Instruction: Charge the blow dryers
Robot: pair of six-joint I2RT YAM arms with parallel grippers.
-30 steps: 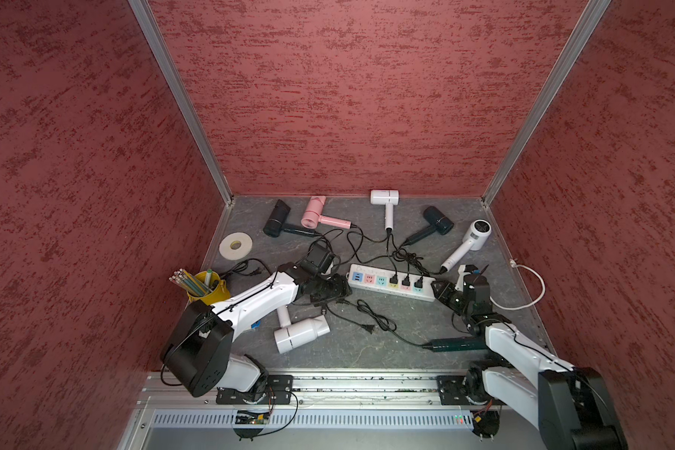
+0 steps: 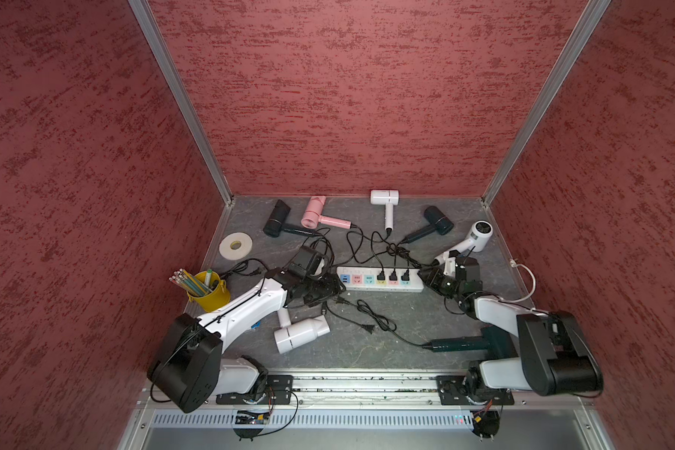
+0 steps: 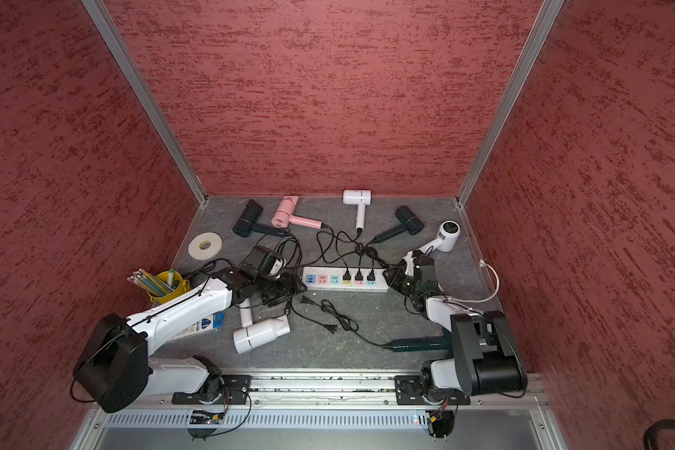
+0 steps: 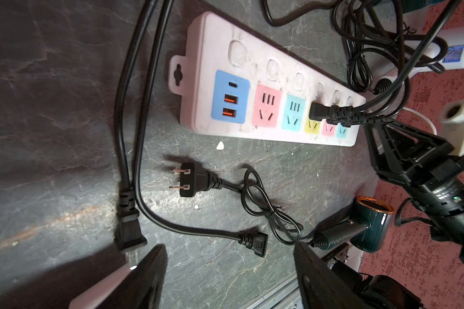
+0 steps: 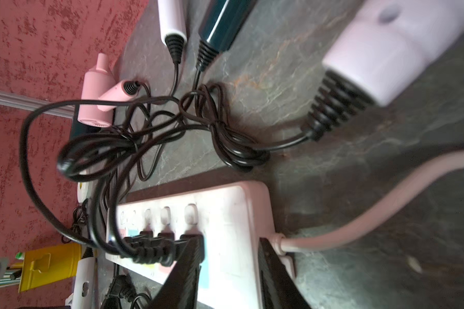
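The white power strip (image 2: 367,279) lies mid-table, three black plugs in its right-hand sockets. A loose two-pin plug (image 4: 189,179) lies in front of it, near further cord ends. My left gripper is over cords at the strip's left; its fingers stand apart, nothing seen between them. My right gripper is at the strip's right end beside the white strip cable (image 5: 376,211), fingers apart around that end. Dryers in black, pink and white line the back; a white dryer (image 2: 300,336) and dark green dryer (image 2: 457,344) lie in front.
A yellow pencil cup (image 2: 216,298) stands at the left edge, with a tape roll (image 2: 226,243) behind it. Tangled black cords crowd the space behind the strip. Walls bound the sides and back.
My right gripper has moved back and leftward. The power strip has shifted left, its right end farther back, so it lies straighter. My left arm has moved slightly leftward.
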